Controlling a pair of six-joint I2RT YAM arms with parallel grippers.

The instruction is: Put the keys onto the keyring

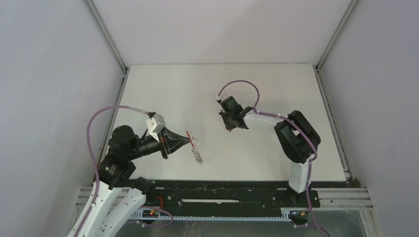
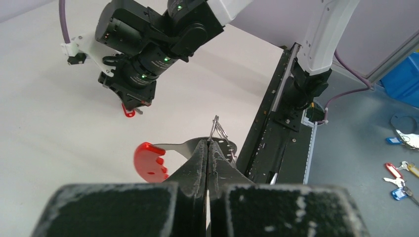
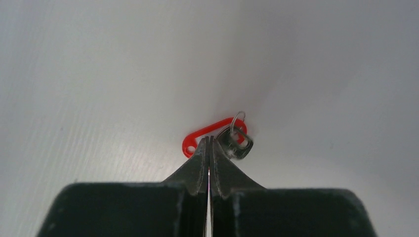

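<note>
In the right wrist view the key [image 3: 239, 149] with the red tag [image 3: 190, 140] and a small wire ring lies on the white table. My right gripper is shut, its tips together with nothing between them. The key's head shows just right of those tips; its blade is hidden by the fingers. My left gripper is shut on the keyring [image 2: 215, 127], from which hangs a flat metal piece with a red toothed end [image 2: 148, 163]. In the top view this keyring piece [image 1: 197, 154] hangs near the table's left front, apart from the right gripper [image 1: 228, 128].
Open white tabletop [image 1: 232, 158] surrounds both grippers. A black rail [image 1: 217, 195] runs along the front edge. Beyond the table, a red-tagged key [image 2: 394, 171], a blue tag [image 2: 399, 193] and other keys are visible at the lower right, with a blue bin [image 2: 405, 79] above.
</note>
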